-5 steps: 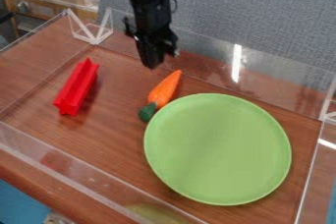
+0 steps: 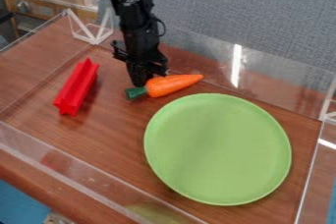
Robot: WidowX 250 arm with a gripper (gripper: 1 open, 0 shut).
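Note:
The black gripper (image 2: 147,71) is low over the wooden surface, at the back side of an orange toy carrot (image 2: 176,83) with a green top pointing left, just in front of the gripper's lower end. Whether its fingers are open or shut is too dark and small to tell. A red bar-shaped object (image 2: 77,86) lies to the left. A large green plate (image 2: 217,149) lies to the front right, just below the carrot.
Clear low walls (image 2: 276,84) edge the wooden surface. A grey textured panel stands behind. Bare wood lies at the front left and between the red object and the plate.
Over the last second the gripper has come down and a little toward the front left. The carrot has swung from diagonal to more level, tilted slightly, its tip higher at the right.

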